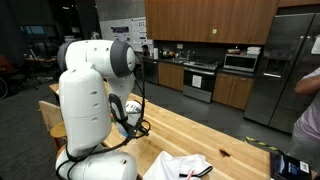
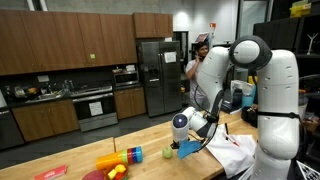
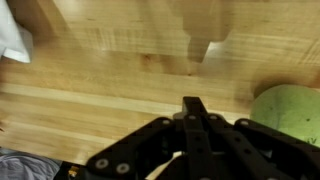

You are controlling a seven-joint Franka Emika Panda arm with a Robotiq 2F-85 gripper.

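My gripper is shut, with nothing showing between its fingers, and hangs over the bare wooden table [image 3: 100,95] in the wrist view. To its right in that view lies a round green object [image 3: 288,112], cut off by the picture's edge. In exterior view 2 a green ball [image 2: 167,153] rests on the table, left of the lowered gripper [image 2: 178,146]. Something blue [image 2: 187,149] shows close to the gripper there; what it is cannot be made out. In exterior view 1 the gripper [image 1: 143,130] is small and dark, low beside the arm's base.
A white cloth [image 1: 181,165] lies on the table in front of the arm. A multicoloured cylinder [image 2: 119,158], a container of yellow items and a red bowl [image 2: 93,175] lie left in exterior view 2. The table's middle is mostly clear in exterior view 1.
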